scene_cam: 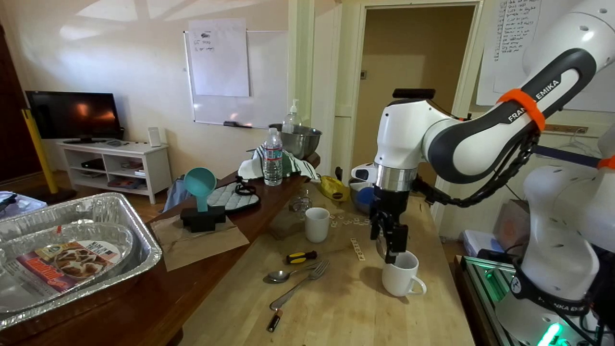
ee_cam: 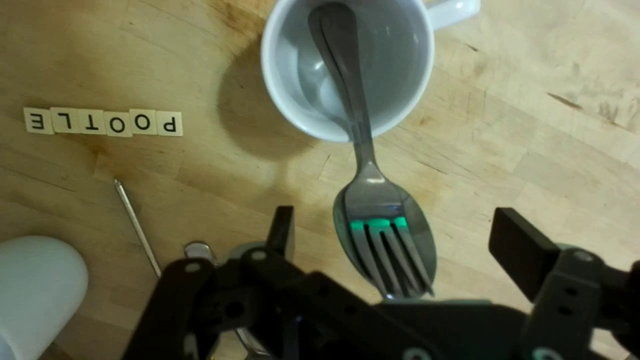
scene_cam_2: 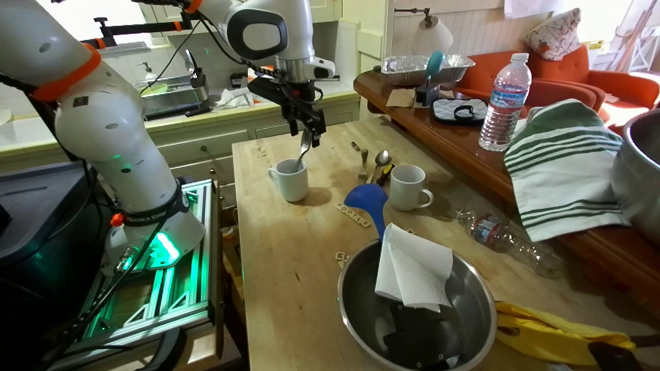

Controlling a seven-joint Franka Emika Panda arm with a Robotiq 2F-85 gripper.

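A white mug [scene_cam: 398, 279] stands upright on the wooden table, its handle showing. In the wrist view a fork [ee_cam: 379, 201] and a spoon [ee_cam: 424, 231] lean out over the mug's rim [ee_cam: 273, 78], handles inside. The fork's head overlaps the spoon's bowl. My gripper is open, with its fingers [ee_cam: 282, 231] apart on either side of the two utensil heads and nothing held. Exterior view 2 has the gripper [scene_cam_2: 307, 137] just above the mug [scene_cam_2: 292, 183], at the utensils' upper ends.
Away from the mug lie another fork [scene_cam: 300, 284], a spoon [scene_cam: 279, 276], a screwdriver [scene_cam: 301, 257] and a battery [scene_cam: 275, 321]. A second white mug [scene_cam: 317, 225] and letter tiles [ee_cam: 103, 122] are nearby. A metal bowl [scene_cam_2: 489, 309] holds a blue ladle [scene_cam_2: 366, 199].
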